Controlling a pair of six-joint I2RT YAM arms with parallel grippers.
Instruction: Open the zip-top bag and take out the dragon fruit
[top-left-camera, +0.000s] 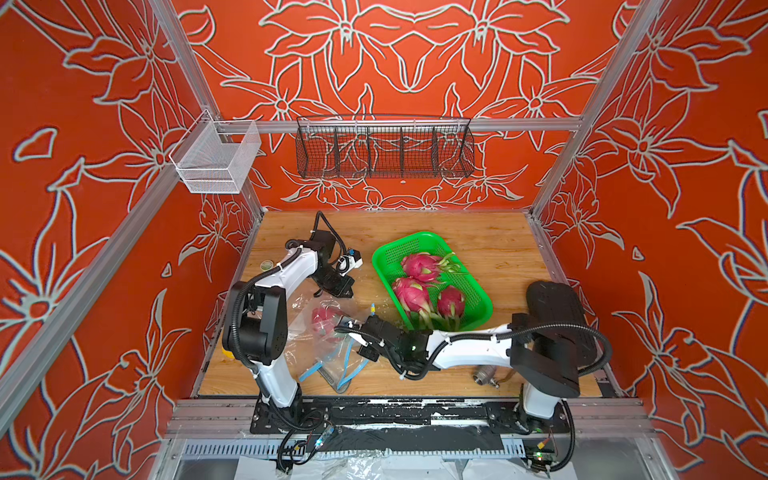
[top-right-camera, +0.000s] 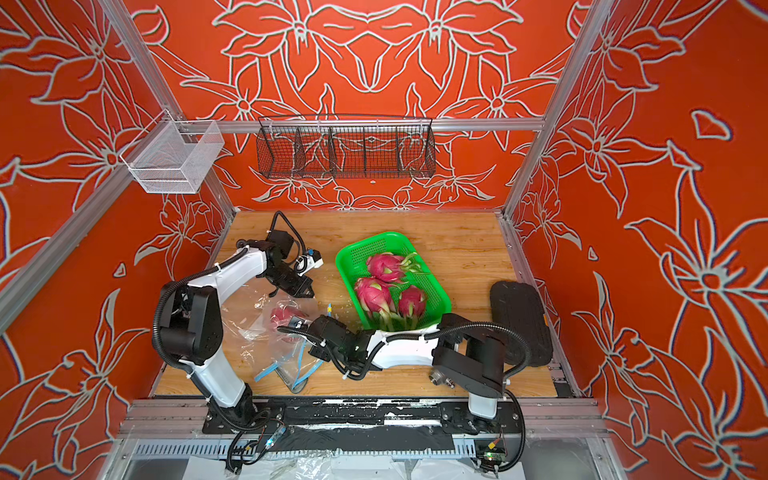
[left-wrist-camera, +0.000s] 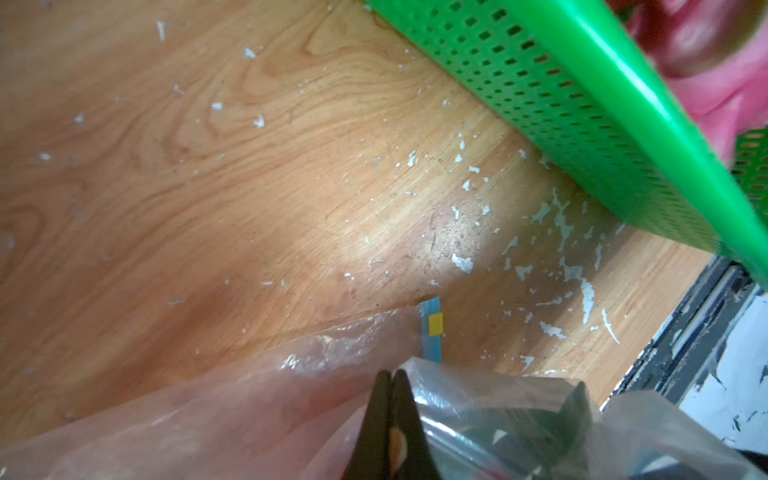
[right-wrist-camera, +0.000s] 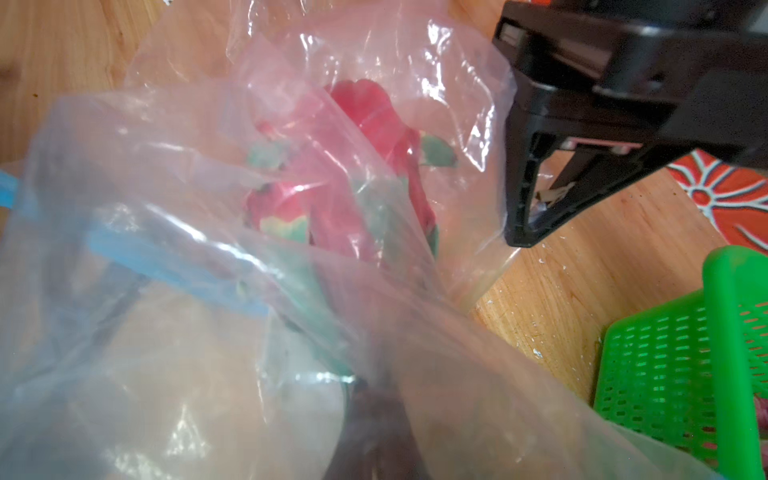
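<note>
The clear zip top bag (top-left-camera: 302, 340) lies on the left part of the table, its blue zip strips (top-left-camera: 352, 369) toward the front edge. Inside it shows a pink dragon fruit (right-wrist-camera: 372, 132) with green tips, blurred by plastic. My right gripper is shut beneath a layer of film, its tips against the fruit's green end; whether it pinches plastic is unclear. My left gripper is shut at the bag's far right side, film lying around its fingers (left-wrist-camera: 416, 448); I cannot tell whether any is caught between them.
A green basket (top-left-camera: 386, 254) with several dragon fruits (top-left-camera: 416, 297) stands right of the bag. A black case (top-left-camera: 552, 316) lies at the far right, and a metal part (top-left-camera: 485, 374) sits in front of the right arm. The back of the table is clear.
</note>
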